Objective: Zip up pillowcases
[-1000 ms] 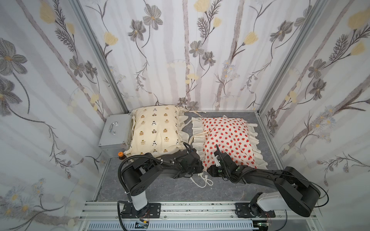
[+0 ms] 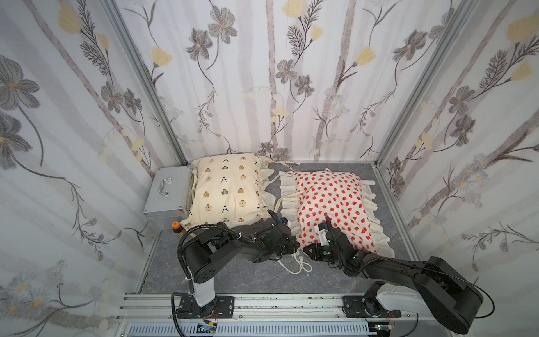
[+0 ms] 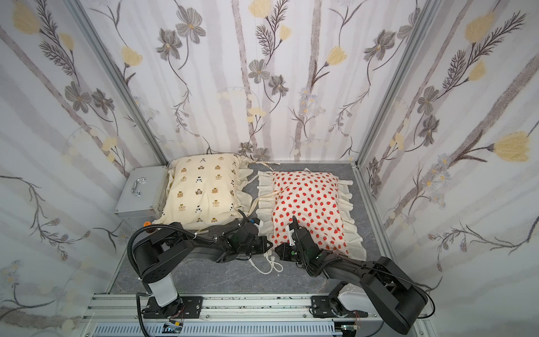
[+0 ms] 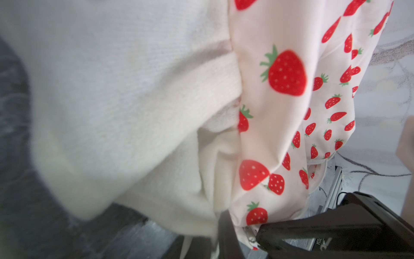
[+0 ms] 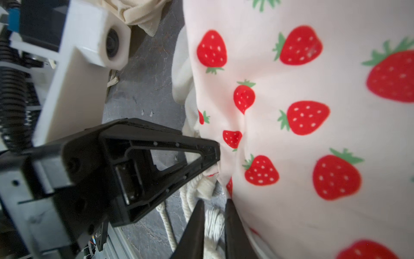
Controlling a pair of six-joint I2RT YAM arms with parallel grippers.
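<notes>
The strawberry-print pillowcase (image 2: 332, 205) lies plump on the right of the table, its near left corner between my two grippers. My left gripper is shut at this corner, where strawberry cloth and the white ruffle (image 4: 129, 172) run down to its tips. In the right wrist view, the left gripper's finger (image 5: 207, 153) presses against the pillowcase edge. My right gripper is shut beside the near edge, a little right of the left one. White cord tassels show behind its fingers. No zip pull can be made out. A cream bear-print pillowcase (image 2: 224, 188) lies to the left.
A silver case (image 2: 168, 191) stands at the far left, with an orange-capped bottle (image 2: 177, 227) near it. White cords (image 2: 296, 266) trail on the table below the grippers. Bare grey table (image 2: 235, 278) shows along the front.
My right arm has swung slightly to the right, its gripper shifting a little away from the left one. The left arm has hardly moved; both pillowcases lie almost as before.
</notes>
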